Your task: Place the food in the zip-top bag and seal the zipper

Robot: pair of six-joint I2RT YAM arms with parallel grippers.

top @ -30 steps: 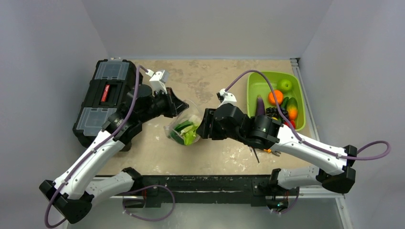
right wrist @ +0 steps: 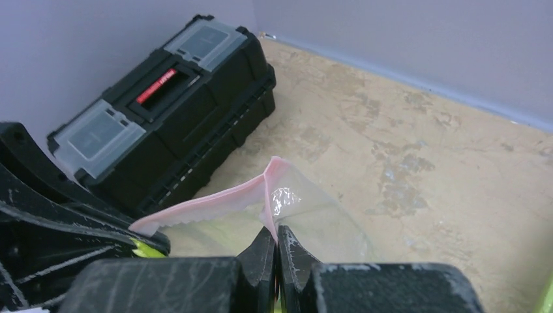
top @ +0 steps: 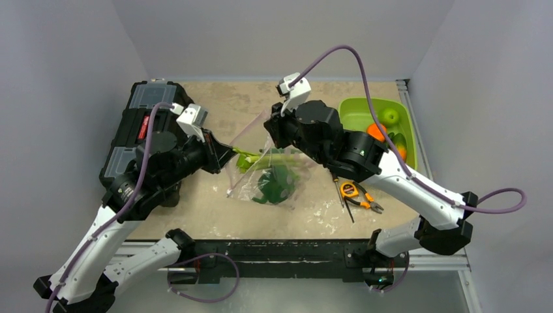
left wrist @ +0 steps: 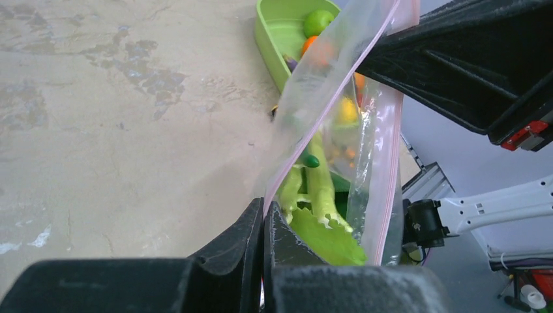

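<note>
The clear zip top bag point(top: 297, 189) hangs between my two grippers, its pink-edged mouth gaping. Inside it are green vegetables point(top: 277, 182); pale stalks and a frilly leaf point(left wrist: 326, 238) reach up near the mouth. My left gripper is shut on the bag's rim on one side. On the other side, my right gripper is shut on the pink rim point(right wrist: 274, 176), whose corner pokes up past its fingertips. In the top view the right gripper sits farther back than the left one. The zipper's far side is partly hidden.
A black toolbox point(top: 140, 134) stands at the left. The green bin point(top: 352, 111) of produce is at the right, partly behind the right arm. A tape measure point(top: 349, 190) and pliers point(top: 373, 205) lie in front of it. The back of the table is clear.
My right gripper has moved back and slightly left. The left gripper has shifted left. The vegetables now show more to the right.
</note>
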